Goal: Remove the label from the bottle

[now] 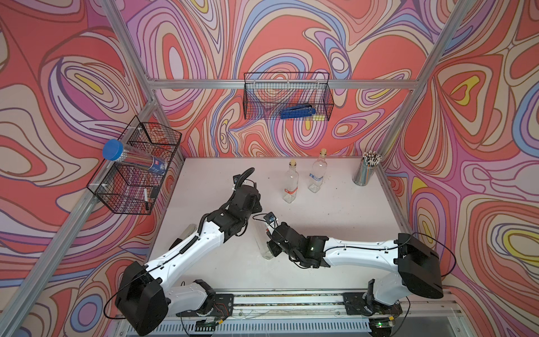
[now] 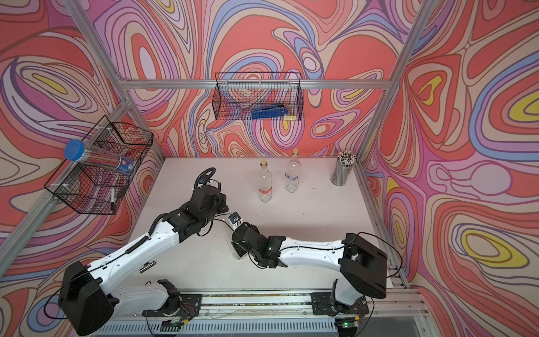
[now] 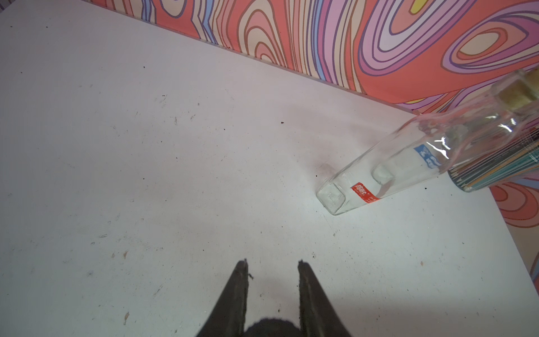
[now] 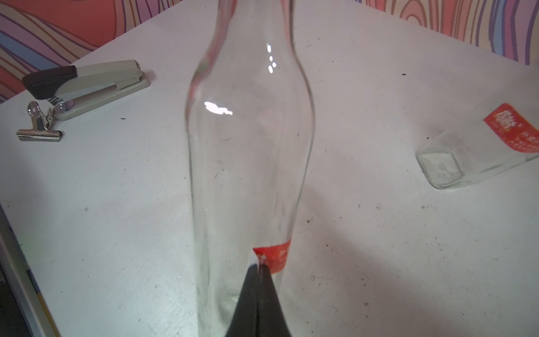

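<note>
The clear glass bottle (image 4: pixel 247 140) stands upright in the right wrist view, its top cut off by the frame. Low on it is a red label (image 4: pixel 275 254), with a whitish curled bit at its left edge. My right gripper is shut, its tips right at that curled bit, which seems pinched between them; they cover the label's lower left part. From the top left, only a strip of the bottle (image 1: pixel 261 242) shows between the arms. My left gripper is shut around the bottle's upper part, its fingers kept apart; the clear neck is hardly visible there.
Two corked bottles stand behind, one with a red label (image 1: pixel 290 188), one with a blue label (image 1: pixel 316 175). A cup of pencils (image 1: pixel 366 169) is at the back right. A stapler (image 4: pixel 89 87) and a binder clip (image 4: pixel 39 124) lie to the left. The right table area is clear between the pencil cup and the right arm.
</note>
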